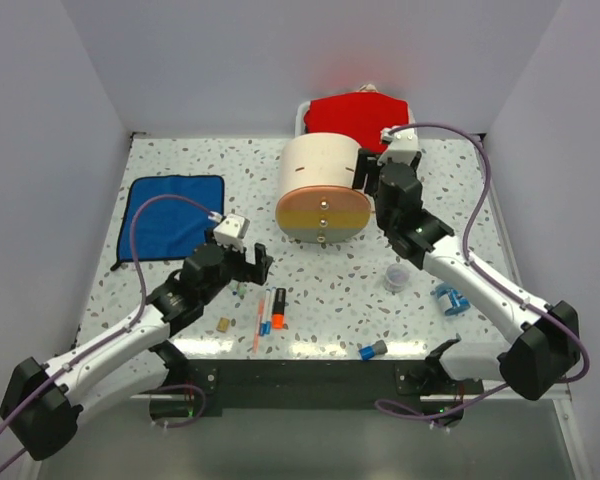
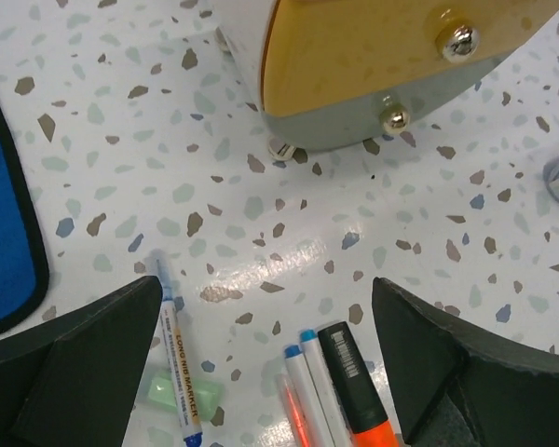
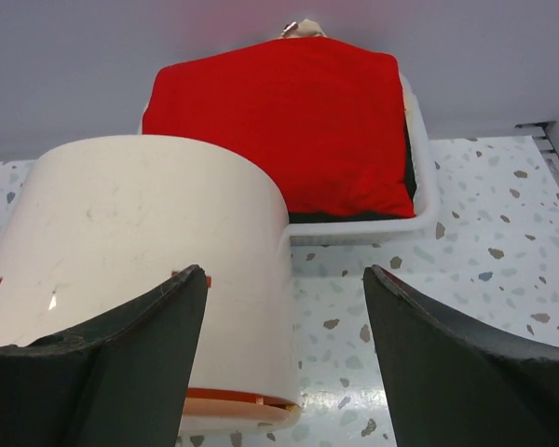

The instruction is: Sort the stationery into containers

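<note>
My left gripper (image 1: pixel 259 263) hangs over the table left of the cream drawer box (image 2: pixel 359 74), open and empty. Below it in the left wrist view lie a long blue-tipped marker (image 2: pixel 177 358) across a green block (image 2: pixel 205 396), two white blue-ended pens (image 2: pixel 317 396), an orange pen (image 2: pixel 297 416) and a black-and-orange highlighter (image 2: pixel 349 377). A tan block (image 1: pixel 223 325) lies near the front edge. The box's knobbed front drawers look closed. At the box's right side, my right gripper has its fingers apart with nothing between them; the box's side passes behind one finger.
Behind the box stands a white bin (image 3: pixel 427 177) with red cloth (image 3: pixel 289 121) over it. A blue mat (image 1: pixel 175 210) covers the left back. Right of centre are a clear round item (image 1: pixel 396 278) and a blue roll (image 1: pixel 451 300); a blue-ended stick (image 1: pixel 372 350) lies at the front.
</note>
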